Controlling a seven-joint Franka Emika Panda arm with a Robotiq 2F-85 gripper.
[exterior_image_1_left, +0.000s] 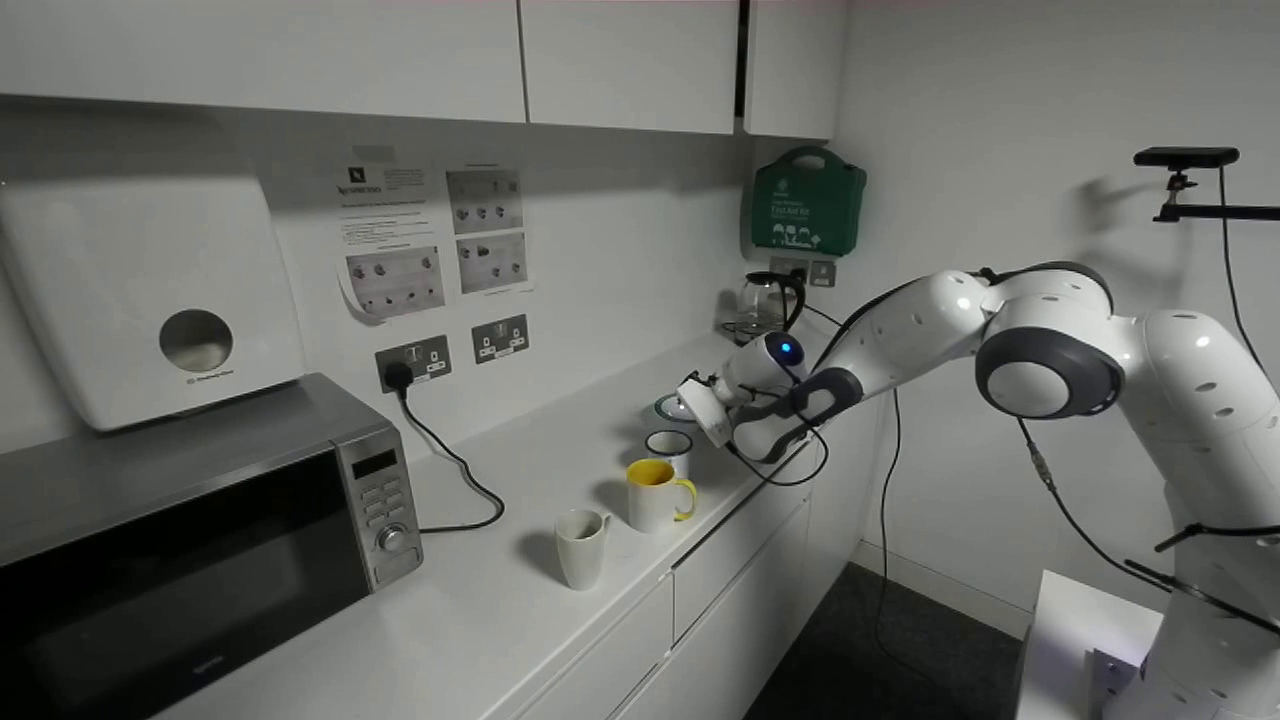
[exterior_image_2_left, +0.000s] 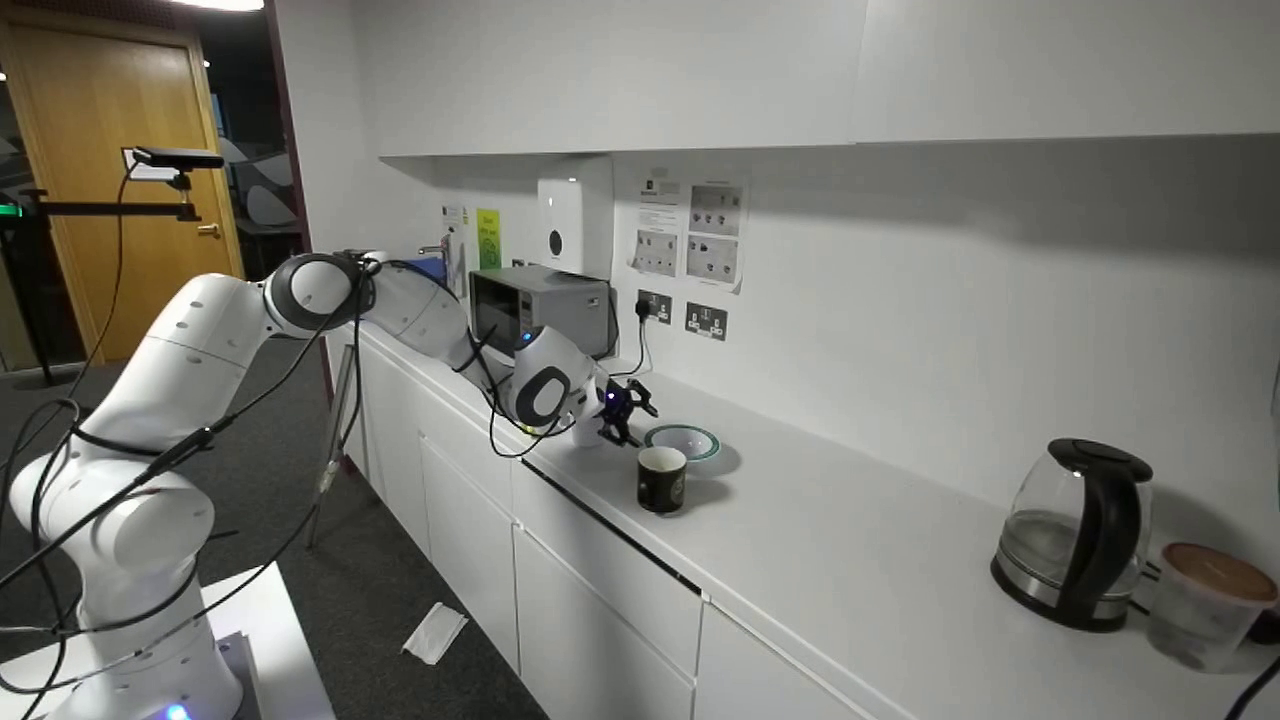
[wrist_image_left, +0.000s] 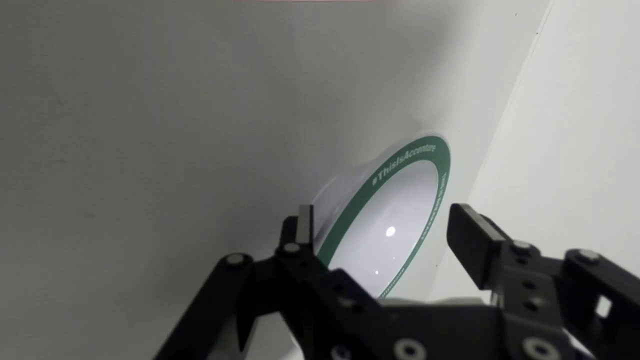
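Note:
My gripper stands part open, its two black fingers some way apart. A white bowl with a green printed rim (wrist_image_left: 342, 227) shows between and beyond the fingers in the wrist view, its near part hidden by the gripper. The left finger (wrist_image_left: 304, 227) appears against or just in front of the bowl's edge; contact cannot be told. From exterior view 2, the gripper (exterior_image_2_left: 638, 414) is low over the counter, close beside the bowl (exterior_image_2_left: 708, 448). A dark mug with a pale inside (exterior_image_2_left: 660, 490) stands upright in front of that bowl.
Near the arm stand a black-rimmed white mug (exterior_image_1_left: 667, 456), a yellow-and-white mug (exterior_image_1_left: 649, 506) and a tall white mug (exterior_image_1_left: 581, 554). A microwave (exterior_image_1_left: 390, 498) is at one end, a glass kettle (exterior_image_2_left: 1041, 540) at the other. Counter space before the kettle is free.

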